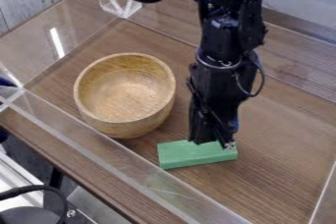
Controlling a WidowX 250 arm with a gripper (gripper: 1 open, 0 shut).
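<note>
A green block (184,156) lies flat on the wooden table near the front centre. The black gripper (210,135) points down just above its right half. Whether the fingers touch the block, or how far apart they stand, is hard to tell against the dark arm. A round wooden bowl (125,85) rests to the left of the gripper.
Clear plastic edging runs along the table's left and front-left side, with cables beyond at the bottom left. The tabletop (276,149) is clear on the right and at the back.
</note>
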